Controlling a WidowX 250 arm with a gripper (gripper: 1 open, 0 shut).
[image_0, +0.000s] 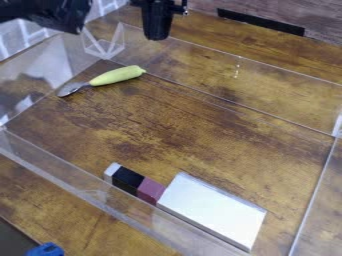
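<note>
My gripper is at the top of the view, dark and partly cut off, raised above the back of the clear-walled tray; whether it is open or shut is hard to make out. Below and left of it, a pale yellow-green elongated object lies on the wooden floor of the tray, with a small silver spoon-like piece at its left end.
A white-and-silver block with maroon and black sections lies at the front. Clear walls border the tray. A blue object sits outside at lower left. The middle floor is clear.
</note>
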